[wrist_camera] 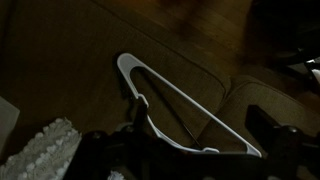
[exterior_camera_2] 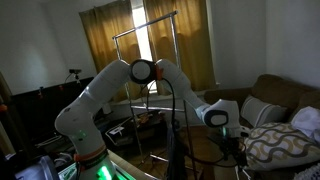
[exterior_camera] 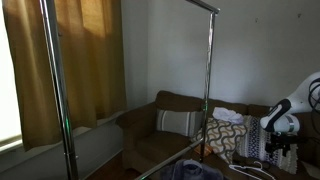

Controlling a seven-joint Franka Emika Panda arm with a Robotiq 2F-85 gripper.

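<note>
A white clothes hanger (wrist_camera: 185,95) lies on the brown sofa seat (wrist_camera: 65,60) in the wrist view; exterior view 1 shows the hanger (exterior_camera: 252,172) near the bottom edge. My gripper is open, its two dark fingers wide apart at the bottom of the wrist view. Part of the hanger's lower edge shows between them, apparently not gripped. From exterior view 1, the gripper (exterior_camera: 284,145) is above the seat, in front of the striped cushion, to the right of the hanger. Its fingertips are dark and hard to make out there.
A metal garment rack (exterior_camera: 209,80) stands in front of the sofa. Patterned cushions (exterior_camera: 222,136) and a white cloth (exterior_camera: 228,115) rest along the backrest. Blue fabric (exterior_camera: 190,171) lies at the bottom. A pale fluffy thing (wrist_camera: 42,152) sits at the lower left of the wrist view.
</note>
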